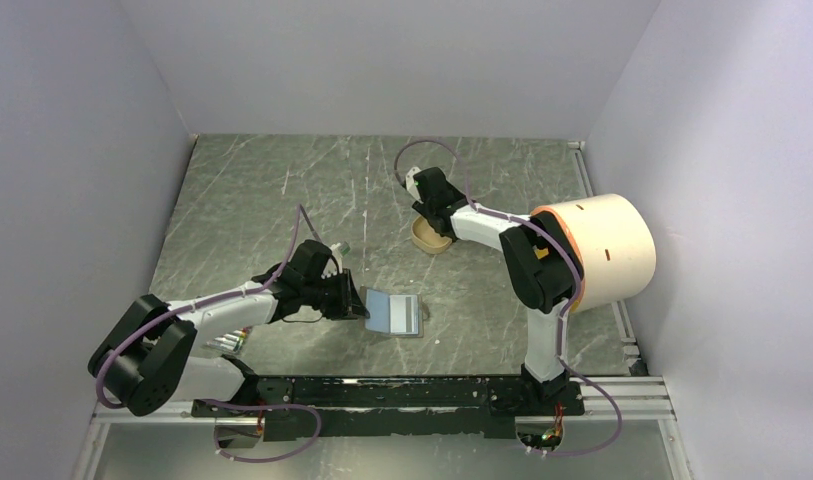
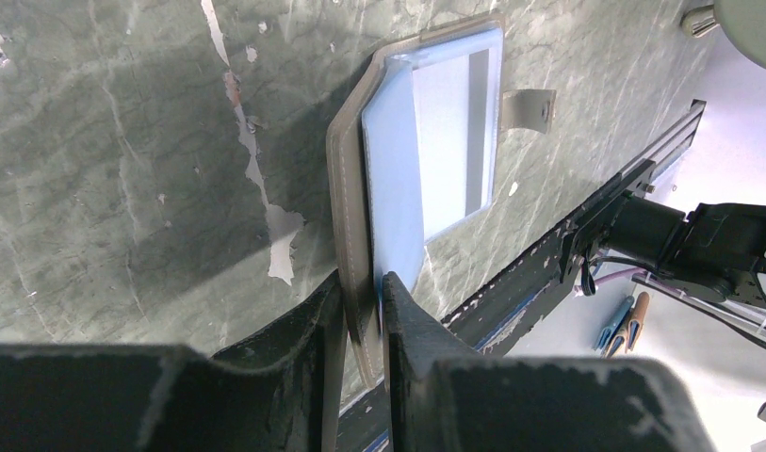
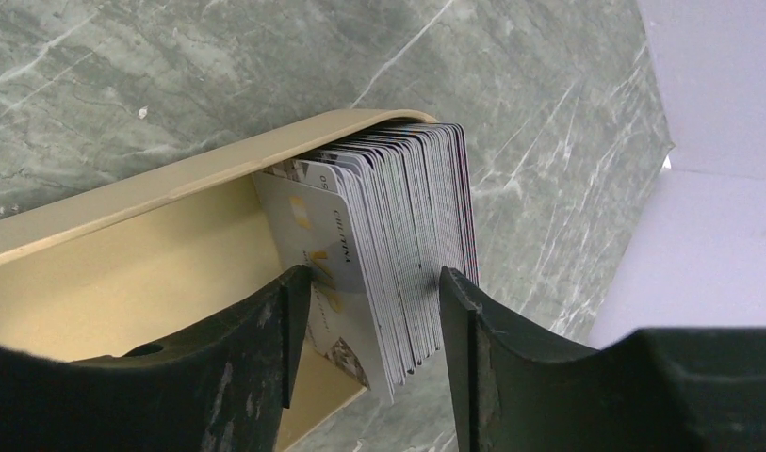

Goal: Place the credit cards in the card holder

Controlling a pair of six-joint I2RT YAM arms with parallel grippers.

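The card holder [image 1: 402, 315], with light blue sleeves and a grey cover, lies on the front middle of the table. My left gripper is shut on its left edge. A thick stack of credit cards [image 3: 407, 235] stands upright along one end of a beige box [image 3: 143, 264]. My right gripper is over the box, its fingers either side of the stack at the upper part of the cards; whether they press on it I cannot tell.
A large cream cylinder [image 1: 607, 250] stands at the right beside my right arm. Grey walls bound the table [image 1: 242, 190]. The middle back and back left of the table are clear.
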